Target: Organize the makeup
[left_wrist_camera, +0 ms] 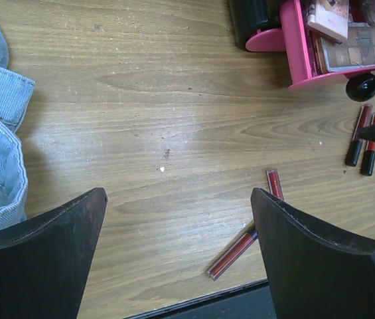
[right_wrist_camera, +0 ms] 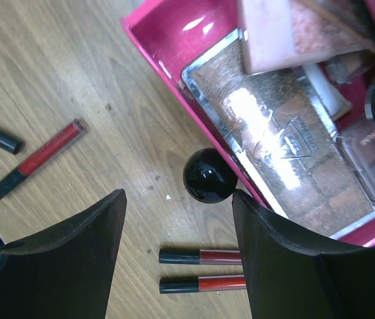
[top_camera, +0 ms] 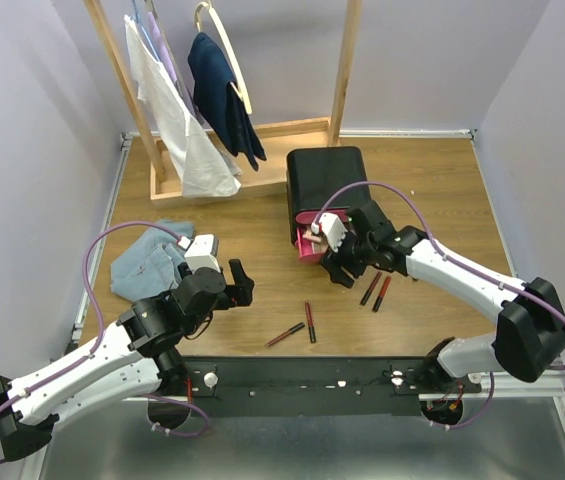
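Observation:
The black makeup case [top_camera: 324, 175] has its pink drawer [left_wrist_camera: 298, 50] out, filled with palettes [right_wrist_camera: 273, 133] and containers. My right gripper is open at the drawer's outer edge, beside the round black knob [right_wrist_camera: 210, 175] on the drawer's pink front. Two lipstick tubes [left_wrist_camera: 358, 133] lie below the drawer; two more [left_wrist_camera: 233, 256] lie loose at the front middle. My left gripper stands open over the table between the folded jeans and those front tubes, nothing between its fingers.
Folded jeans [top_camera: 142, 265] lie at the left. A wooden rack [top_camera: 152, 170] with hanging clothes stands at the back left. The table's middle and back right have bare room.

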